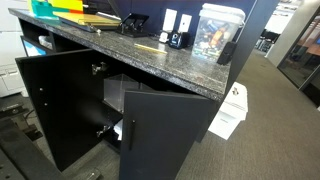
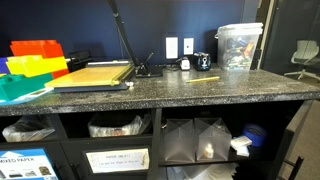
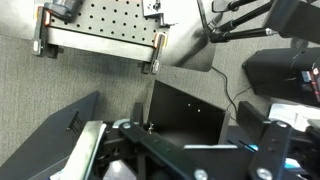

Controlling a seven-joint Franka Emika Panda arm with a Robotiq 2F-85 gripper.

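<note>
In the wrist view my gripper reaches in from the bottom edge, its dark fingers standing well apart and nothing visible between them. Two black cabinet doors, the left one and the right one, stand swung out below the counter. Behind them, clear bins sit on a dark shelf with a blue round item to their right. Neither exterior view shows the gripper.
On the counter stand a clear tub, a small black item, a yellow pencil, a paper cutter and coloured blocks. A perforated metal plate crosses the wrist view's top. Carpet lies open to the right.
</note>
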